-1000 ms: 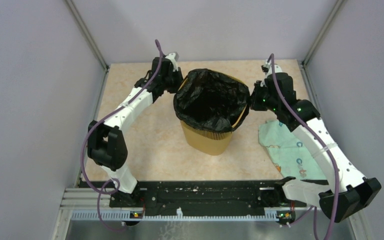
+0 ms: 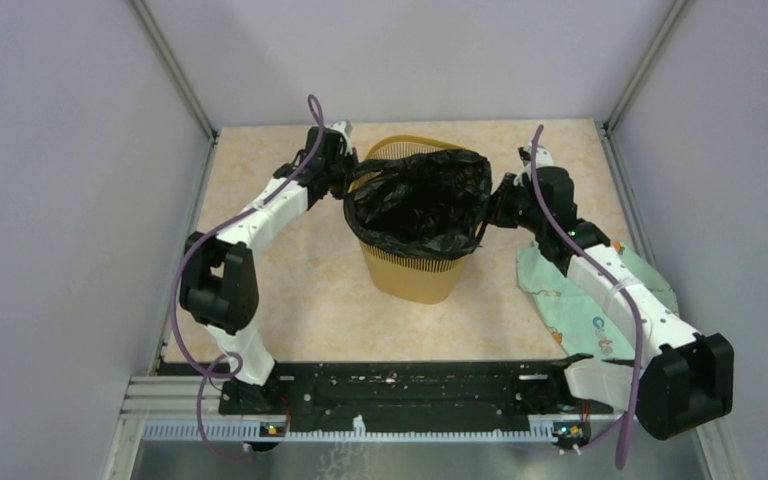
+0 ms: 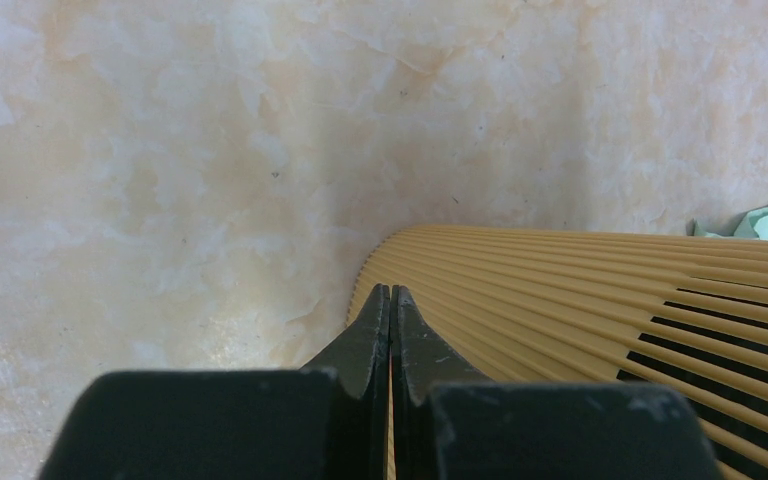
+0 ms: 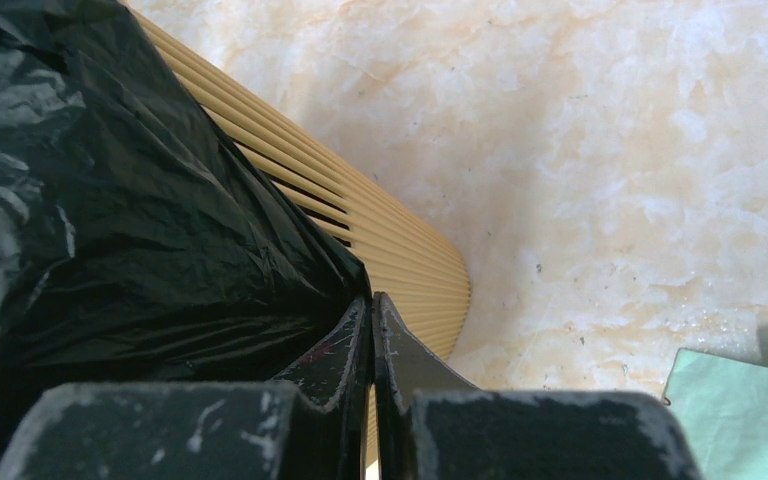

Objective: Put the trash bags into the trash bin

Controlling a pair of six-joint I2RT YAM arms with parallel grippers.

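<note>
A yellow ribbed trash bin stands in the middle of the table. The black trash bag lines it, folded over the front and right rim, while the back-left rim is bare. My left gripper is shut with nothing between its fingertips, beside the bin's slatted outer wall; no bag shows in the left wrist view. On the right side my right gripper is shut on the edge of the bag, pulling it into a point outside the bin wall.
A mint-green cloth lies on the table at the right. Bare table surface is free left of and in front of the bin. Grey walls close off the back and sides.
My left gripper has come slightly forward and down. Its fingers closed at the bin's left rim but caught none of the black trash bag. The right gripper has moved forward and down, drawing the bag with it. At the back, the bag has slid off the rim.
</note>
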